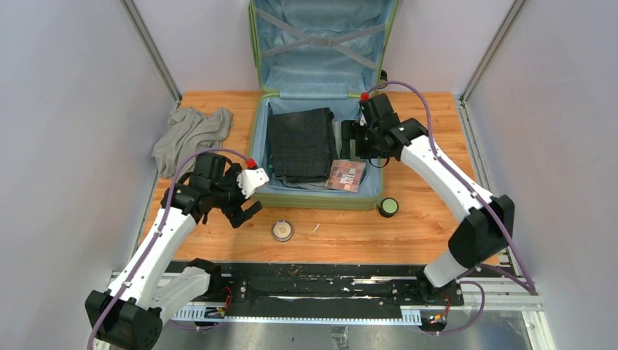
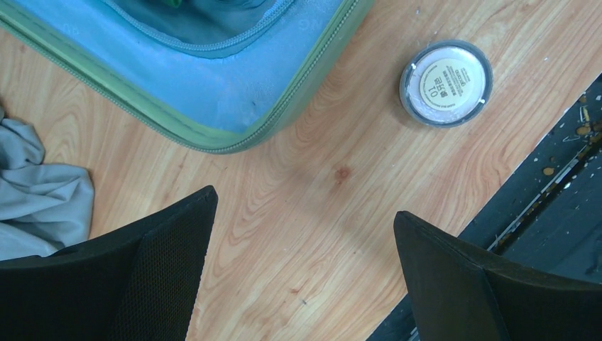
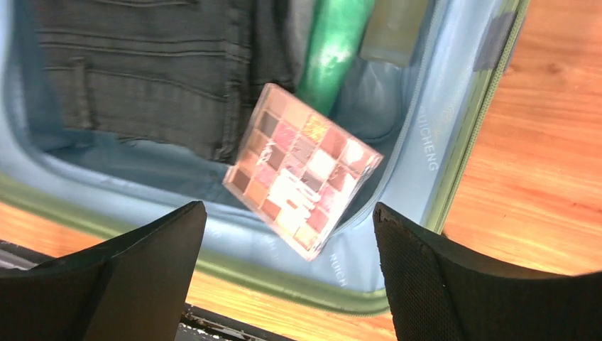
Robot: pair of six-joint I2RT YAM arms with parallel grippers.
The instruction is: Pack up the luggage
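The green suitcase (image 1: pixel 318 203) lies open, holding folded dark jeans (image 1: pixel 301 144), a square makeup palette (image 1: pixel 345 176) at the front right and a green item (image 3: pixel 334 53). My right gripper is open above the case's right part, nothing between its fingers. My left gripper is open outside the front left of the case, over bare wood. A small round compact (image 1: pixel 282 230) lies in front of the case, and a dark round jar (image 1: pixel 388 207) beside its front right corner.
A grey cloth (image 1: pixel 182 138) lies crumpled on the wooden table left of the case. The lid (image 1: pixel 318 65) stands upright at the back. Bare wood (image 1: pixel 430 226) shows at the right.
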